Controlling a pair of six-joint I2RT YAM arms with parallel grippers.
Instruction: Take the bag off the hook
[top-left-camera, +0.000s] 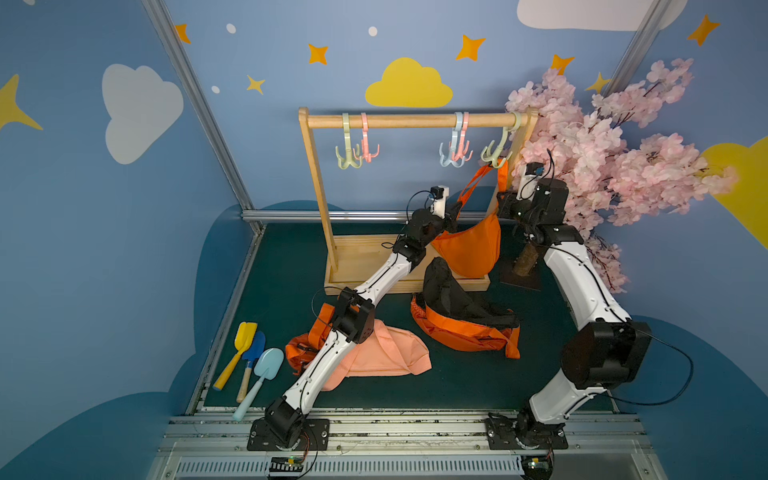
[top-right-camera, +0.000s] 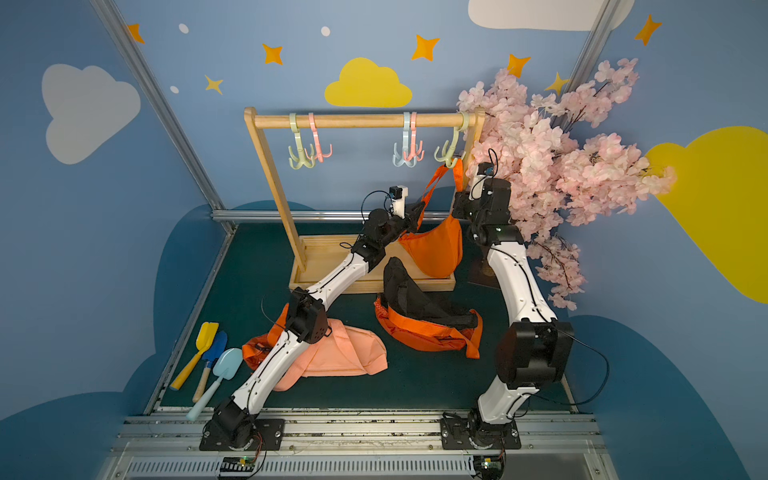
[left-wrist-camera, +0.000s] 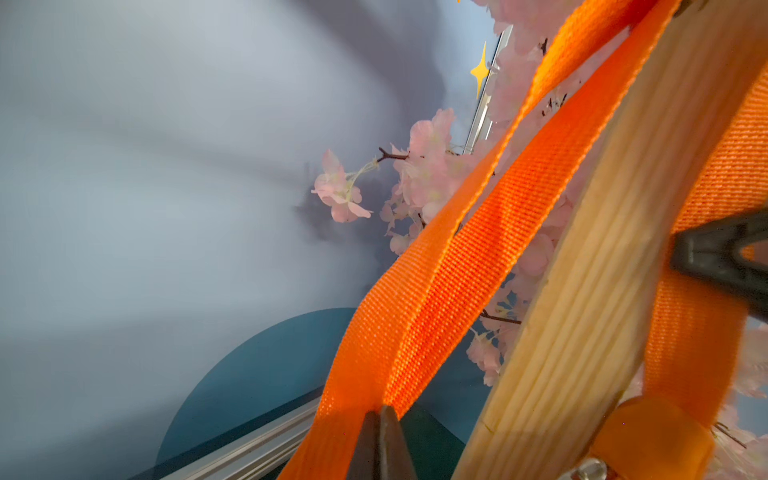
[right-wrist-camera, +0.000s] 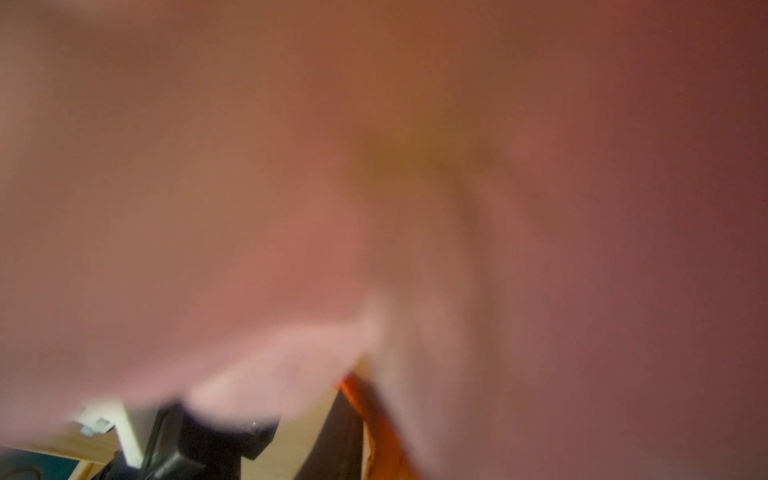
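An orange bag (top-left-camera: 472, 246) hangs from the green hook (top-left-camera: 497, 150) at the rack's right end, its straps still up at the hook in the top views. My left gripper is shut at the left strap (left-wrist-camera: 448, 272), whose folds meet at its fingertips. On the other side my right gripper (top-left-camera: 504, 203) is shut on the right strap (left-wrist-camera: 704, 320), with one dark finger (left-wrist-camera: 716, 254) lying across it in the left wrist view. Blurred pink petals cover most of the right wrist view, leaving a bit of orange strap (right-wrist-camera: 384, 440) beside a finger.
The rack's wooden post (left-wrist-camera: 592, 240) stands between the two straps. Pink blossom branches (top-left-camera: 576, 152) crowd my right arm. Below lie a black-and-orange bag (top-left-camera: 464, 320) and a pink bag (top-left-camera: 384, 352). Blue and pink hooks (top-left-camera: 456, 148) hang nearby.
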